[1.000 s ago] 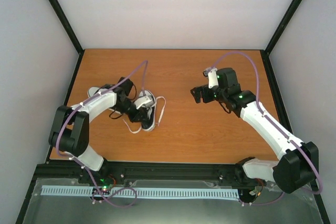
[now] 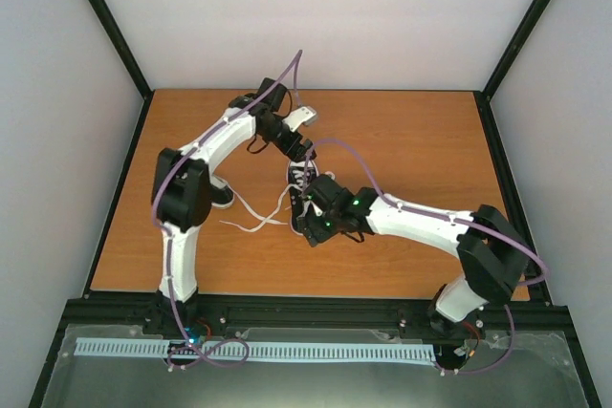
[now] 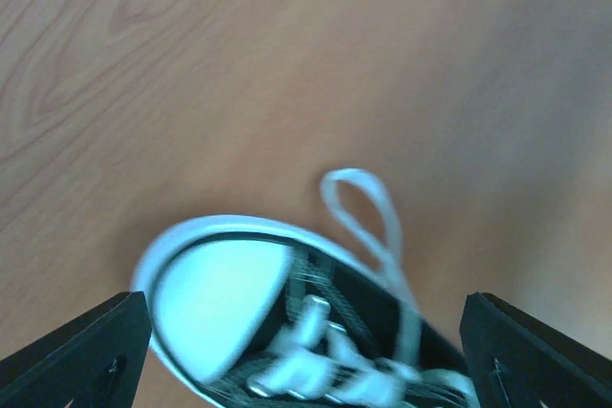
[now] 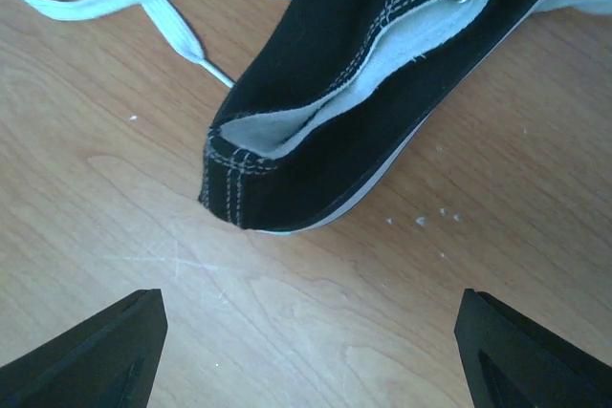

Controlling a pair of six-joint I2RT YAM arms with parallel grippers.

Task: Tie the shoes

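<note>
A black low-cut shoe [image 2: 296, 175] with a white sole stands mid-table, toe to the back, partly covered by both grippers. Its white toe cap [image 3: 215, 303] and a small loop of lace [image 3: 368, 193] show in the left wrist view. Above the toe end, my left gripper [image 2: 308, 154] is open with nothing held. My right gripper [image 2: 308, 230] hovers by the heel, its fingers apart and empty; the black heel [image 4: 316, 155] lies ahead of them in the right wrist view. White laces [image 2: 256, 221] trail left across the table, crossing each other.
A second dark shoe [image 2: 222, 194] sits to the left, mostly hidden under my left arm. The wooden table [image 2: 411, 155] is bare on its right side and along the front. My two grippers are close together over the one shoe.
The shoe shifted right with my left gripper at it; that gripper is now off its middle, farther back at the toe. My right gripper has swung left to the heel.
</note>
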